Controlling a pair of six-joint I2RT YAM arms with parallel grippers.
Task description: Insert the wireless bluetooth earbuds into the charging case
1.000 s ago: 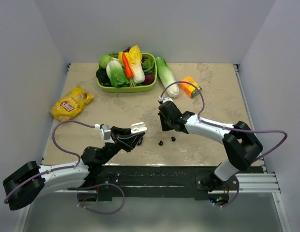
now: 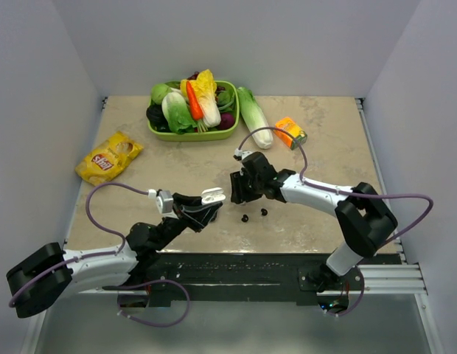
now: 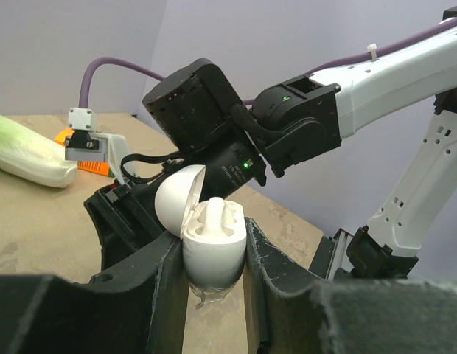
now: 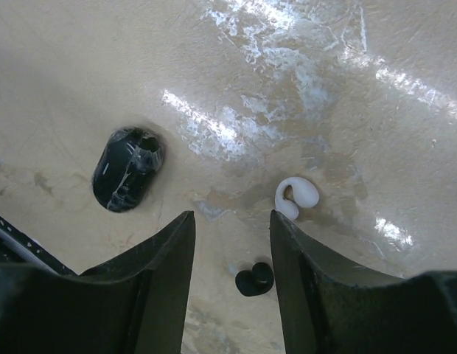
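A white charging case [image 2: 213, 195] with its lid raised is held by my left gripper [image 2: 202, 209], which is shut on its body. In the left wrist view, the case [image 3: 214, 240] sits between the fingers, lid tilted to the left; a raised white shape shows inside, but whether it is an earbud I cannot tell. My right gripper [image 2: 239, 193] points down over the table, to the right of the case. In the right wrist view, the right gripper is open and empty. A white earbud [image 4: 296, 196] lies on the table just beyond its right fingertip.
Between and near the right fingers lies a black earbud [image 4: 255, 279]; another black earbud [image 2: 264, 212] is farther right. A black case [image 4: 128, 169] rests to the left. At the back are a vegetable basket [image 2: 164, 136], a cabbage [image 2: 254, 118] and an orange carton [image 2: 291, 133].
My right gripper came left and toward the front. The left arm moved only slightly, with the case still in its gripper.
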